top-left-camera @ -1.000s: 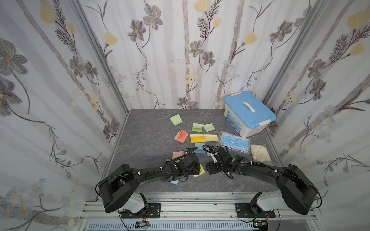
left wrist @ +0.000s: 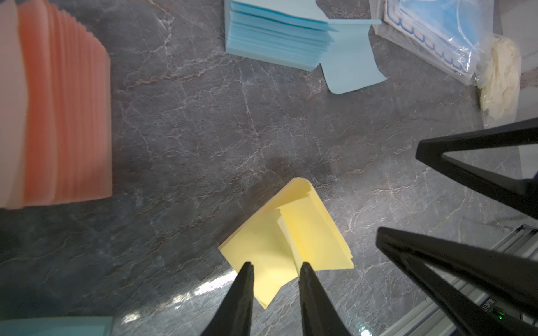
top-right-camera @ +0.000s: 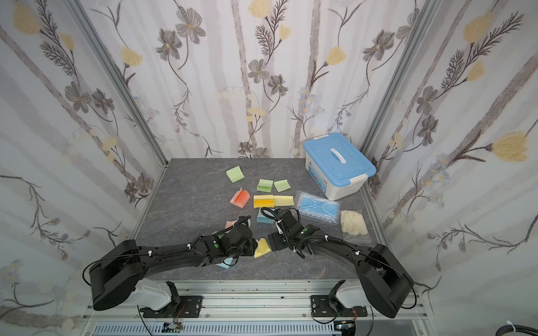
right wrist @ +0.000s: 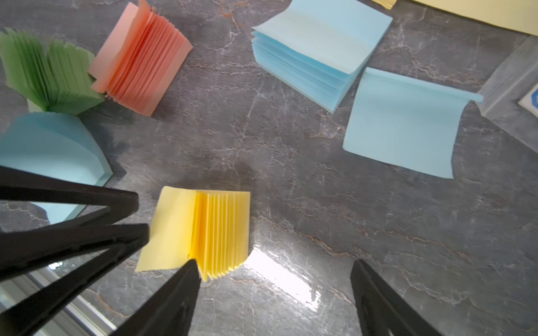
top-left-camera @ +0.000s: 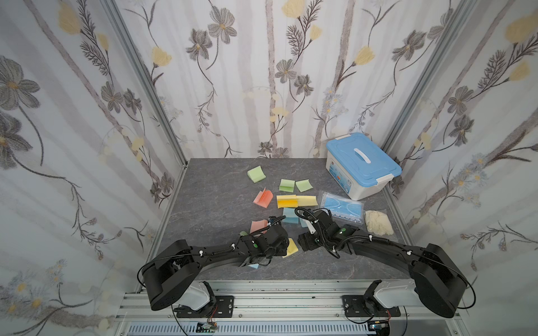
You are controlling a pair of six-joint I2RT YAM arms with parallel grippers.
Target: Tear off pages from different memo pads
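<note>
A small yellow memo pad (right wrist: 224, 229) with a lifted top page lies near the front of the table between my grippers. My left gripper is open, its fingertips at the pad's lower edge in the left wrist view. My right gripper is also open, with bare table between its fingertips, to the right of the pad. A pink pad (right wrist: 151, 61), a green pad (right wrist: 67, 75), a blue pad (right wrist: 319, 44) and a loose blue page (right wrist: 406, 120) lie behind.
More pads and pages, green (top-left-camera: 256, 174), red (top-left-camera: 262, 197) and yellow (top-left-camera: 287, 202), lie farther back. A lidded box (top-left-camera: 361, 159), a mask pack (top-left-camera: 341, 207) and a cream bag (top-left-camera: 378, 223) line the right side. The back left is clear.
Both arms have shifted slightly in the top left view, staying close over the yellow pad. The objects on the table look unchanged.
</note>
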